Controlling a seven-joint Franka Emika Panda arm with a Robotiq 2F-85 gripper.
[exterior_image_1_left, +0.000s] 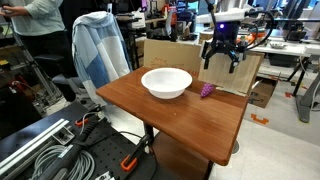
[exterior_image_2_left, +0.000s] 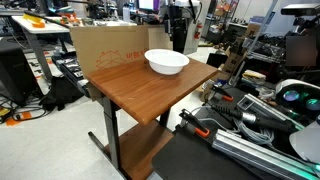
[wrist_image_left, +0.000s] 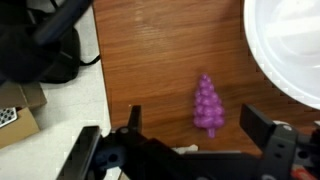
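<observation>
A bumpy purple object, shaped like a small bunch of grapes, lies on the brown wooden table. In exterior view 1 it rests just right of a large white bowl. My gripper hangs above the table, over the purple object's side. Seen from the wrist, the open gripper has its two dark fingers spread to either side of the object, with nothing held. The bowl looks empty in exterior view 2, where the purple object cannot be made out.
Cardboard panels stand along the table's back edge. A light blue cloth hangs to the left. The front of the tabletop is bare. Cables and a dark bench sit at the lower left.
</observation>
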